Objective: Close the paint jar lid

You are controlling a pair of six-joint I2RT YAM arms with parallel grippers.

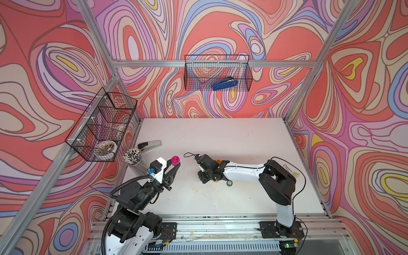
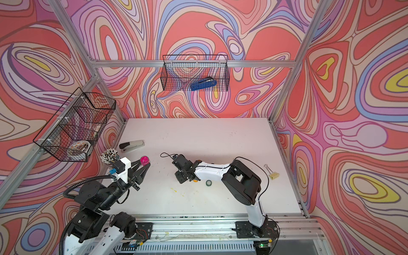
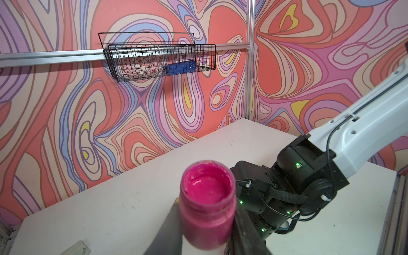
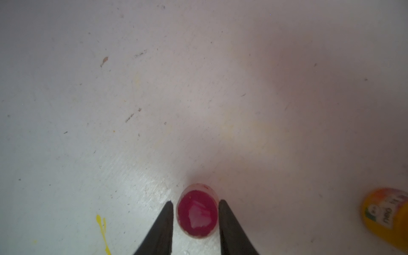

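My left gripper (image 1: 170, 175) is shut on an uncapped magenta paint jar (image 3: 207, 199), held upright above the left part of the table. The left wrist view looks into its open mouth, with magenta paint inside. A small round magenta lid (image 4: 197, 214) with a pale rim lies on the white table. My right gripper points down over it, part open, its fingertips on either side of the lid. Whether they touch the rim cannot be told. In both top views the right gripper hides the lid.
An orange paint jar (image 4: 388, 216) stands close to the right gripper, with a dark green round item (image 1: 229, 183) beyond it. A stapler (image 1: 149, 145) and a bundle of white-tipped sticks (image 1: 132, 156) are at the left. The table's back is clear.
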